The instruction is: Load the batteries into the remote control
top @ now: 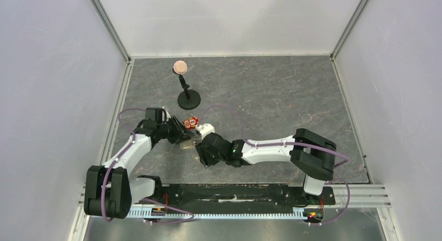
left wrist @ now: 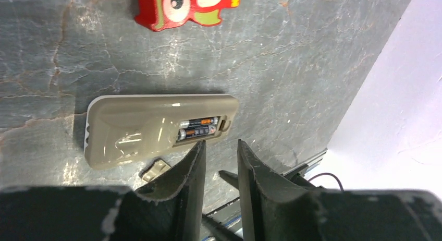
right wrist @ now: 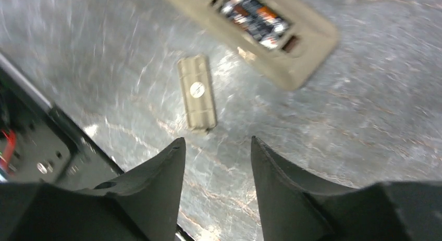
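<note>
A beige remote control (left wrist: 130,126) lies on the marble table with its compartment uncovered and two batteries (left wrist: 198,127) lying inside, side by side. Its small cover (right wrist: 196,89) lies apart from it on the table. My left gripper is above and beside the remote, part open, with nothing seen between its fingers. My right gripper hovers over the table near the cover, part open and empty. In the top view the grippers largely hide the remote.
A red owl-like figure (top: 191,122) lies just behind the remote, and a black stand with a round pink top (top: 188,99) stands farther back. The table's right half is mostly clear; white walls border the sides.
</note>
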